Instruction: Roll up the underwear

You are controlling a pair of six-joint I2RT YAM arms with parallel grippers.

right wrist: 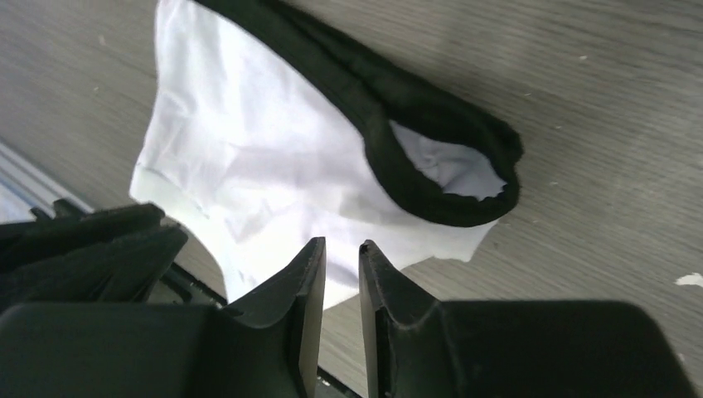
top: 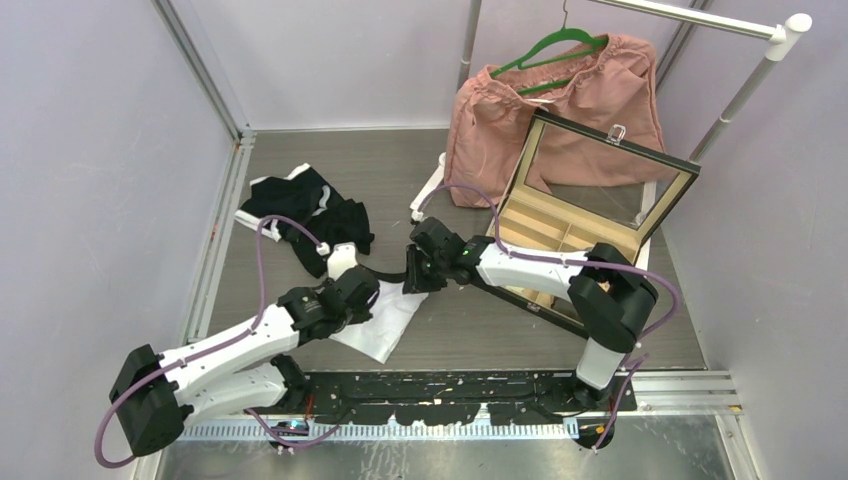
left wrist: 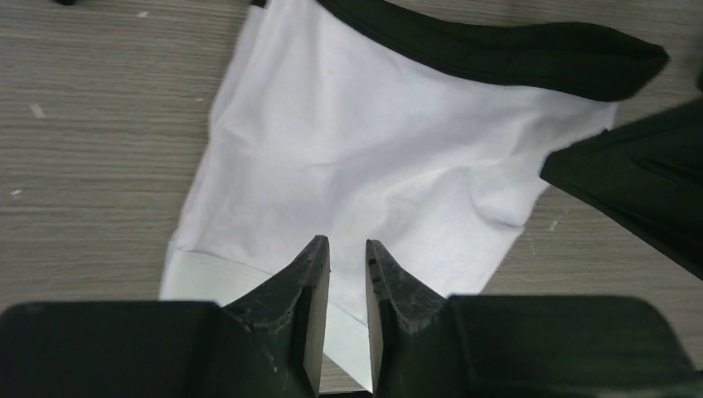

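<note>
The white underwear (top: 385, 320) with a black waistband (left wrist: 497, 50) lies spread on the grey-brown table, partly under both arms. My left gripper hangs over its white cloth, fingertips a small gap apart with nothing visible between them. My right gripper is over the white cloth below the waistband (right wrist: 439, 207); its fingertips stand close, and whether cloth is between them cannot be seen. In the top view both grippers are at the underwear, left at its left side, right at its right end.
A dark clothing pile (top: 295, 210) lies behind at left. A wooden case (top: 530, 220) with raised glass lid stands at right, a pink bag (top: 610, 90) hanging behind it. Bare table (top: 480, 340) shows at the front right.
</note>
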